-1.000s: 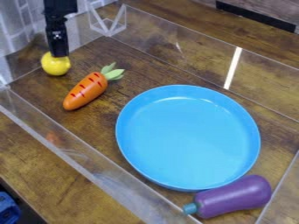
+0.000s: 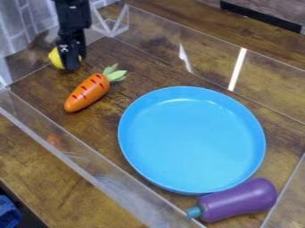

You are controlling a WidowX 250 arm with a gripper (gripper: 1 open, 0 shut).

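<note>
My dark gripper [image 2: 70, 55] reaches down at the upper left, its fingertips over a yellow round object [image 2: 56, 58], which it partly hides. The fingers appear apart around or just above it; contact is unclear. An orange toy carrot [image 2: 88, 93] with green leaves lies just below and to the right. A blue plate [image 2: 191, 138] fills the right middle, and a purple toy eggplant [image 2: 238, 200] lies at the lower right.
Clear walls border the wooden surface [image 2: 84, 160] at left and right, close beside the yellow object and the eggplant. Bare wood lies above the plate and at the lower left.
My gripper has moved down and slightly right onto the yellow object, now covering more of it. The carrot, plate and eggplant have not moved.
</note>
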